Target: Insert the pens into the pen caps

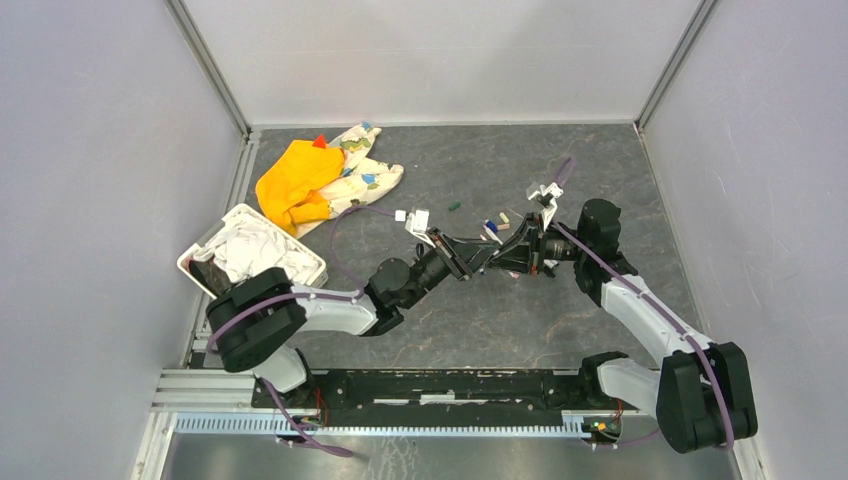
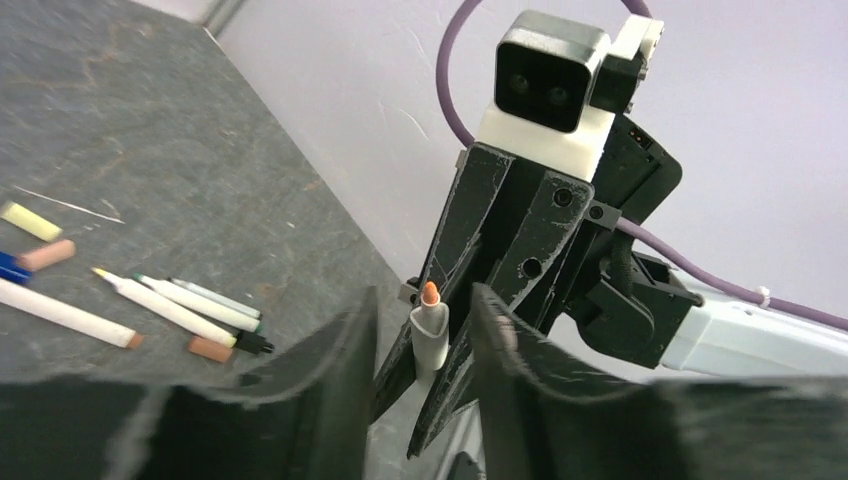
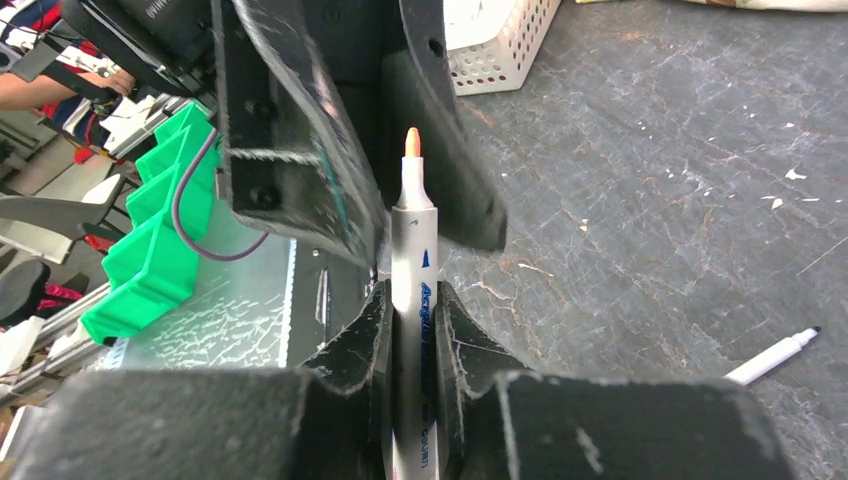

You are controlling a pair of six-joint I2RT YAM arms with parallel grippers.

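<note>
A white pen [image 3: 414, 240] with an orange tip stands upright in my right gripper, which is shut on its barrel. Facing it is my left gripper, its fingers [image 2: 345, 375] apart and no cap visible between them. Seen from the left wrist, the pen's orange tip shows in that gap. On the table lie white pens [image 2: 165, 305], an orange-ended white pen [image 2: 62, 313], a yellow cap [image 2: 30, 221], an orange cap [image 2: 45, 255], a blue cap [image 2: 10, 268], a brown cap [image 2: 211, 349] and a black cap [image 2: 253, 343].
At the left, a white basket [image 1: 308, 275] holds white cloth, with yellow cloth [image 1: 297, 182] behind it. A dark green piece [image 1: 454, 206] lies alone near the table's middle. Bare grey table [image 1: 470, 335] stretches in front of the grippers.
</note>
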